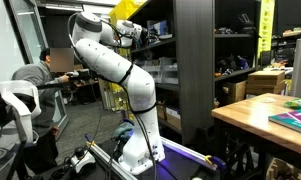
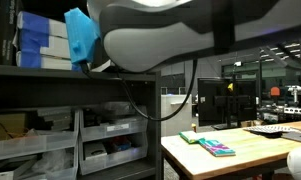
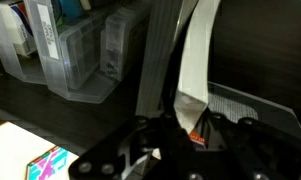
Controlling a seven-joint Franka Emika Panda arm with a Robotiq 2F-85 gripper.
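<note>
In the wrist view my gripper is shut on a long, curved white object [image 3: 196, 52]. The object runs from between the fingers up to the top edge of the view, so its far end is out of sight. A small orange-red patch shows just below it, too small to identify. Exterior view 1 has the gripper [image 1: 140, 36] high at the upper shelves, small and dark against them. In exterior view 2 the white arm crosses the top, and the gripper cannot be made out there.
Dark shelving [image 1: 197, 75] stands close to the raised arm. Clear plastic drawers [image 2: 110, 130] sit on lower shelves, with white boxes [image 2: 48, 45] above. A blue piece [image 2: 82, 38] shows beside the arm. The wooden table [image 1: 260, 115] bears a colourful sheet.
</note>
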